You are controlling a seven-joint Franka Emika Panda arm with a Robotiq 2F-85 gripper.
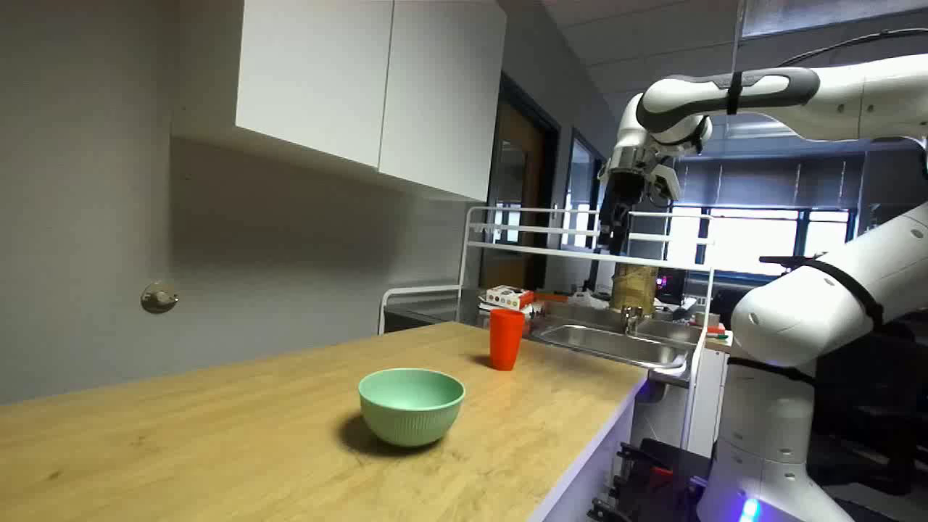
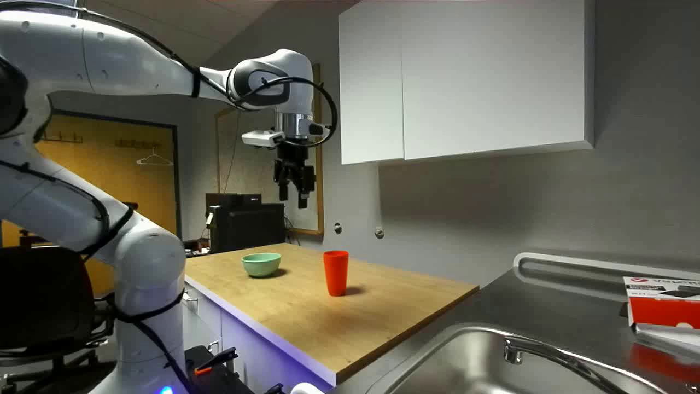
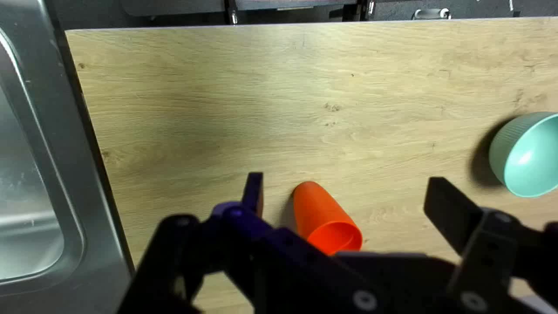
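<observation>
On the wooden counter stands an upright red-orange cup (image 1: pixel 506 339), which the wrist view also shows as an orange cup (image 3: pixel 327 217) between and below my fingers. A ribbed mint-green bowl (image 1: pixel 411 409) sits on the same counter, apart from the cup; in the wrist view this bowl (image 3: pixel 531 154) is cut off at the right edge. My gripper (image 2: pixel 295 196) hangs high above the counter, pointing down. Its fingers (image 3: pixel 454 212) are spread wide with nothing held between them, and the cup and bowl both rest clear of it.
A steel sink (image 2: pixel 453 361) adjoins one end of the wooden counter (image 2: pixel 394 308). White wall cabinets (image 2: pixel 492 79) hang over the counter's back side. A red and white box (image 2: pixel 663 299) lies beyond the sink. Much of the counter around the cup and bowl is bare.
</observation>
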